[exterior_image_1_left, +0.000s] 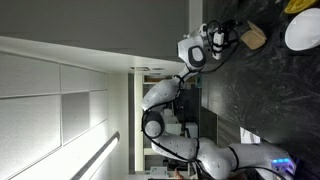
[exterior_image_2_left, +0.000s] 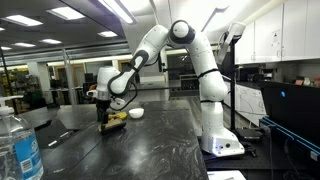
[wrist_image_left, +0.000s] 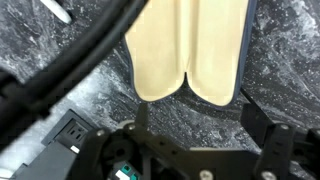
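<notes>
A two-part tray (wrist_image_left: 165, 50), cream inside with a dark outer edge, fills the upper middle of the wrist view. A ridge divides its two compartments, and both look empty where visible. My gripper is open, its fingers wide apart with only bare tabletop between them. The tray's near rounded ends lie just ahead of that gap, and its far end is cut off by the frame. In the first exterior view the tan tray (exterior_image_1_left: 254, 37) is beside the gripper (exterior_image_1_left: 232, 31). The second exterior view has the gripper (exterior_image_2_left: 103, 112) low over the table, close to the tray.
A white round dish (exterior_image_1_left: 303, 30) and a yellow dish (exterior_image_1_left: 299, 5) stand beyond the tray. A clear bottle (exterior_image_2_left: 22, 148) is at the left edge of the second exterior view. Wide stretches of the dark table (exterior_image_2_left: 160, 150) are bare.
</notes>
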